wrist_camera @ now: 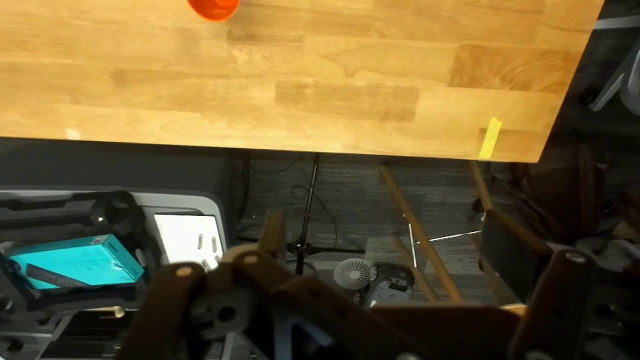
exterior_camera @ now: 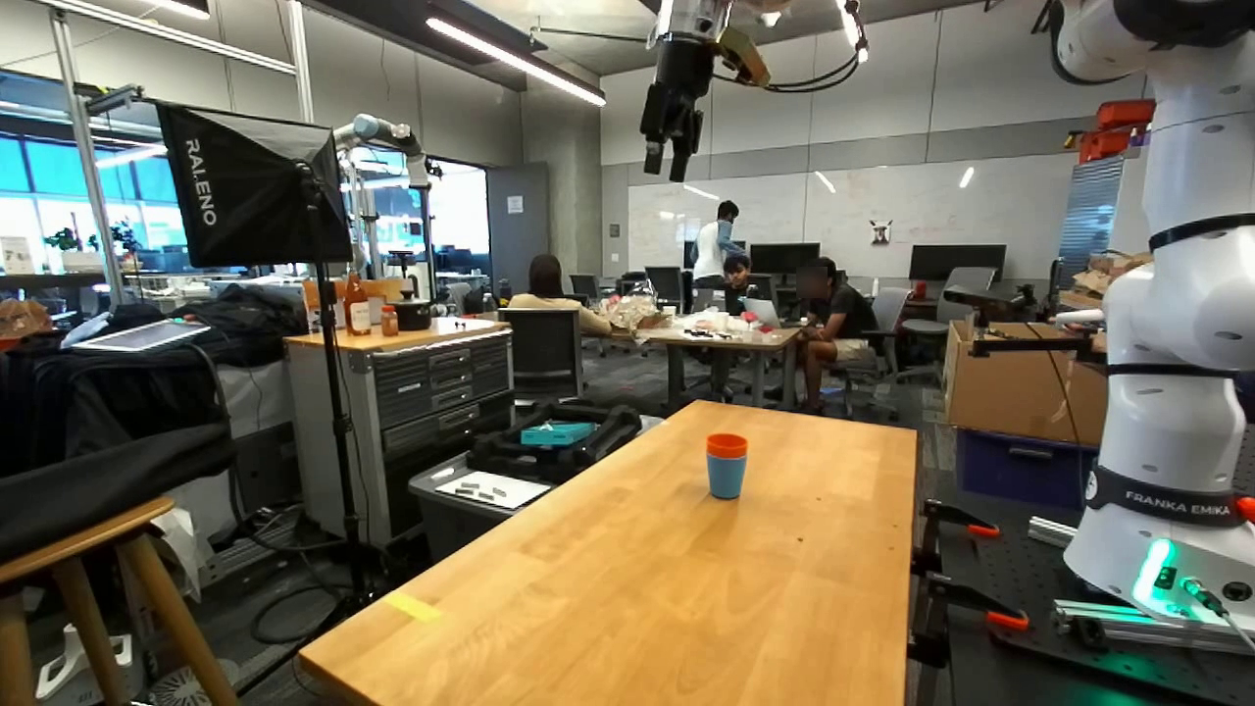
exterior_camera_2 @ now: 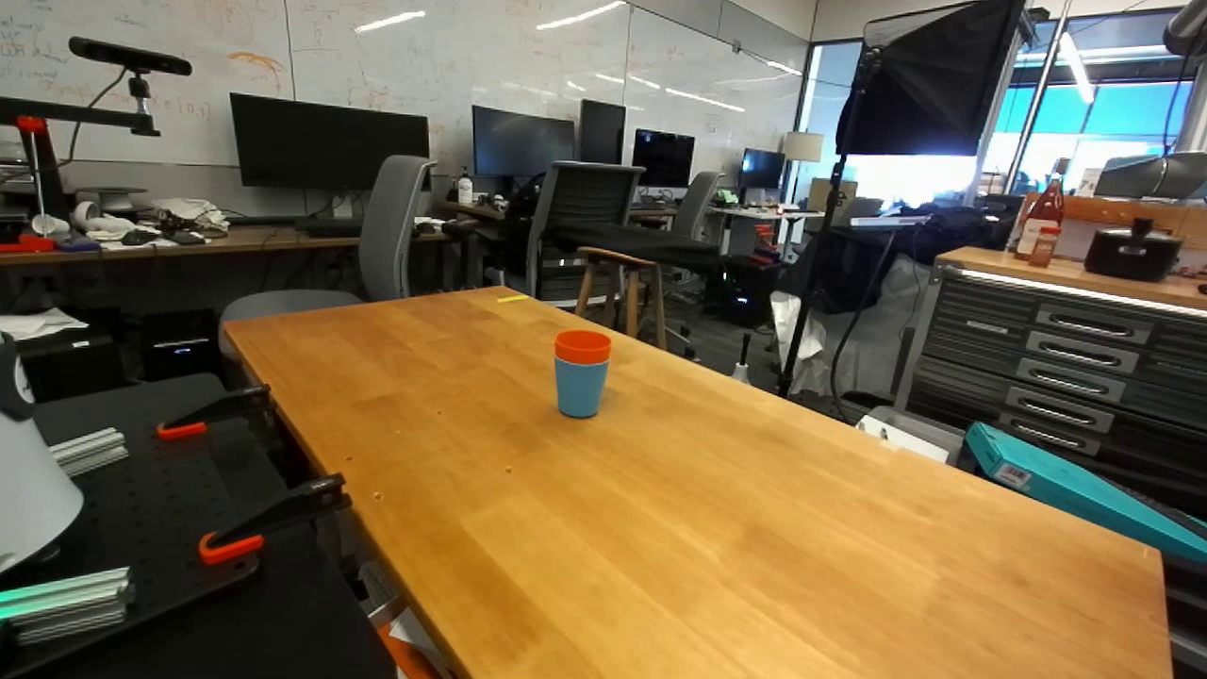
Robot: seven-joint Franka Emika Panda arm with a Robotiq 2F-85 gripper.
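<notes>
An orange cup [exterior_camera: 727,443] is nested inside a blue cup [exterior_camera: 726,477], and the stack stands upright on the wooden table. The same orange rim [exterior_camera_2: 583,346] and blue body [exterior_camera_2: 580,389] show in the second exterior view. High above the table, well clear of the cups, hangs my gripper [exterior_camera: 667,167]. Its fingers are spread apart, with nothing visible between them. From the wrist, only part of the orange cup [wrist_camera: 214,7] shows at the top edge; large, blurred gripper parts [wrist_camera: 162,306] fill the bottom.
Around the cups the wooden table [exterior_camera: 612,577] is clear, apart from a yellow tape strip [exterior_camera: 413,606] near a corner. Orange-tipped clamps [exterior_camera_2: 232,548] line the robot's side. A softbox stand [exterior_camera: 341,435], a tool cabinet [exterior_camera: 441,388] and a stool [exterior_camera: 153,588] stand beyond the opposite edge.
</notes>
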